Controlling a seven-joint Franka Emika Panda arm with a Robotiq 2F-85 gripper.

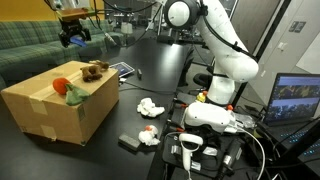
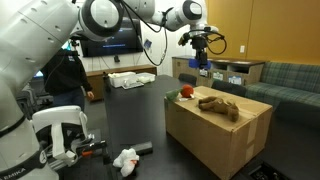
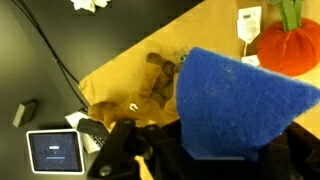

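Note:
A fuzzy blue cloth (image 3: 238, 100) fills the middle of the wrist view and hides my fingertips. My gripper (image 1: 75, 38) is shut on it, high above the far side of the cardboard box (image 1: 50, 118). In exterior view 2 the gripper (image 2: 202, 62) hangs beyond the box, well clear of its top. On the box top lie a brown plush toy (image 3: 148, 97) and a red stuffed vegetable (image 3: 290, 46) with a green stem.
White crumpled items (image 1: 150, 108) and a dark block (image 1: 130, 143) lie on the dark table in front of the box. A tablet (image 3: 56, 151) sits beside the box. The box top's left part is bare in exterior view 1.

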